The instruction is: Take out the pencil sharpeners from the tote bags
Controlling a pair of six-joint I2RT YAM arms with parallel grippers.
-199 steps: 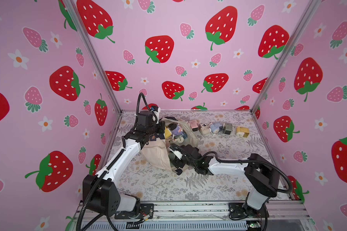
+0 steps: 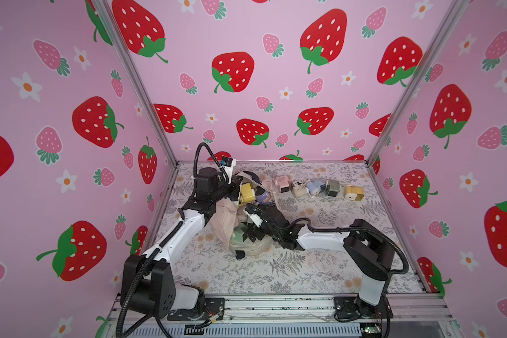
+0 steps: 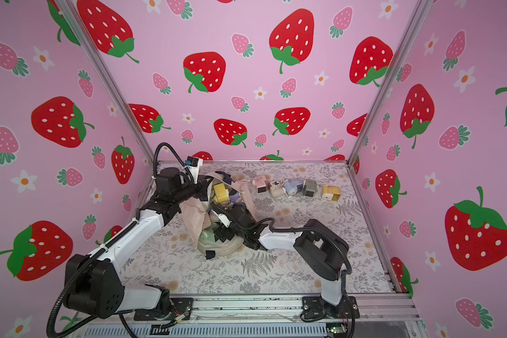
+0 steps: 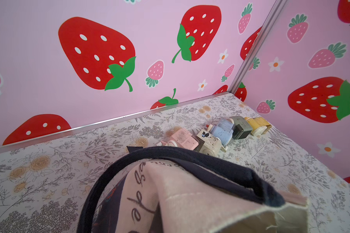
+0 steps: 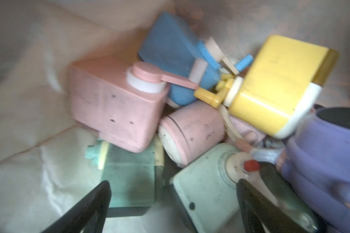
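Observation:
A beige tote bag (image 2: 224, 219) with navy handles lies open at the left-centre. Inside are several sharpeners, including yellow (image 5: 280, 81), pink (image 5: 108, 101), blue (image 5: 165, 46), mint (image 5: 206, 186) and purple ones (image 5: 326, 151). My left gripper (image 2: 233, 188) is at the bag's upper edge, its fingers hidden in every view; whether it grips fabric I cannot tell. My right gripper reaches into the bag's mouth, open, a fingertip either side over the green and mint sharpeners, in the right wrist view.
A row of pink (image 4: 182, 137), cream, blue, grey-green and yellow (image 4: 256, 124) sharpeners sits on the table behind and right of the bag. The table's front right and far left are mostly clear.
The bag has shifted and its near flap now hangs further left. My right gripper moved toward the back and slightly left. My left gripper has edged slightly down.

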